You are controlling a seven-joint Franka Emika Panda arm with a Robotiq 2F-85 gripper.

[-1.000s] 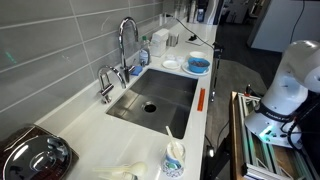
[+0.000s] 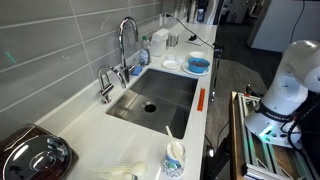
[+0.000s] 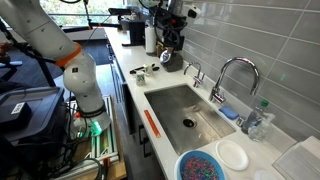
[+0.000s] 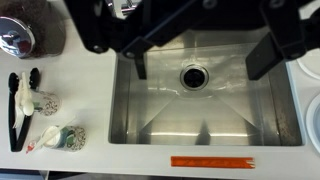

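My gripper stands open in the wrist view, its dark fingers (image 4: 262,58) spread wide with nothing between them. Below it lies the empty steel sink (image 4: 165,110) with its round drain. In exterior view 2 the gripper (image 3: 171,42) is up high above the sink, clear of the surfaces. A flat orange bar (image 4: 212,162) rests on the counter along the sink's front edge. Two speckled cups, one of them holding a utensil, stand to the left of the sink with black tongs (image 4: 17,110) nearby.
A blue bowl (image 3: 199,166) with reddish contents and a white plate (image 3: 231,154) sit beyond the sink's other end. The tall faucet (image 2: 123,40) and bottles (image 2: 144,52) line the wall side. A glass-lidded pot (image 2: 38,158) occupies the near left corner.
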